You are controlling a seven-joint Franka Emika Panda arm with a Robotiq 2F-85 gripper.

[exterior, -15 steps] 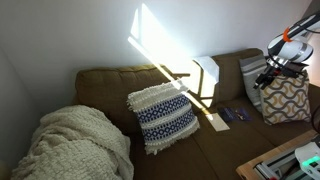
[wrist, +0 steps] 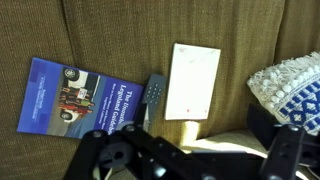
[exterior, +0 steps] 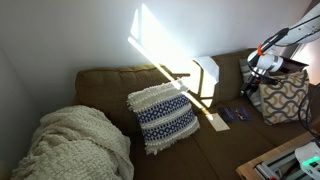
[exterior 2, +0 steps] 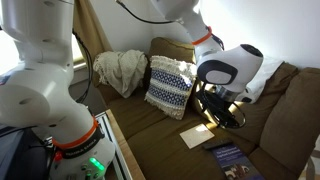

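A blue book [wrist: 80, 97] with a vehicle on its cover lies flat on the brown couch. Beside it is a dark remote [wrist: 152, 97], and past that a white card or thin booklet [wrist: 190, 82]. In exterior view 2 the card [exterior 2: 197, 136] and the book [exterior 2: 232, 163] rest on the seat cushion. My gripper is open above the seat, its dark fingers far apart and nothing between them. From the side, the gripper [exterior 2: 224, 112] hangs near the backrest, above and behind these items.
A blue-and-white woven pillow [exterior: 164, 117] leans on the backrest, with a cream knit blanket [exterior: 75, 145] at the couch's far end. A patterned pillow [exterior: 284, 98] stands close to the arm. Open seat lies in front of the woven pillow.
In exterior view 1 the arm has lowered and reached a little to the left, past the patterned pillow. The book, remote and card have not moved.
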